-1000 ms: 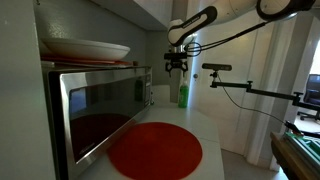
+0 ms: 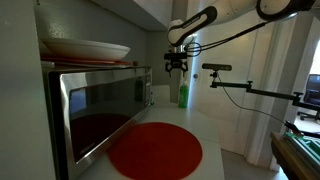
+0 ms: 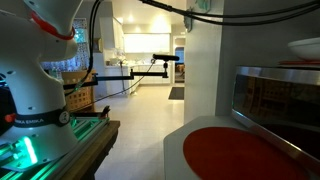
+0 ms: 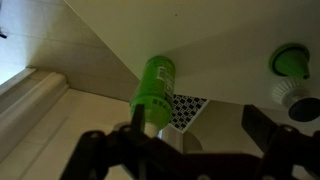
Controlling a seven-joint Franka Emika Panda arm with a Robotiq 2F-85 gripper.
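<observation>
My gripper [image 2: 176, 66] hangs over the far end of the white counter, fingers pointing down. In the wrist view its two dark fingers [image 4: 135, 150] stand wide apart, with no object gripped between them. A green bottle [image 4: 155, 90] shows near the left finger's tip, seen from above. The same green bottle [image 2: 183, 95] stands on the counter below and slightly right of the gripper in the first exterior view. Toward the right finger are a green-topped item [image 4: 291, 61] and a small pale, dark-ended item [image 4: 298, 101]. The second exterior view does not show the gripper.
A round red mat [image 2: 155, 150] covers the near counter. Along its left stands a microwave [image 2: 105, 105] with a white bowl [image 2: 85, 50] on top. Bare counter [image 2: 198, 122] lies between mat and bottle. The counter's right edge drops to the floor [image 2: 240, 165].
</observation>
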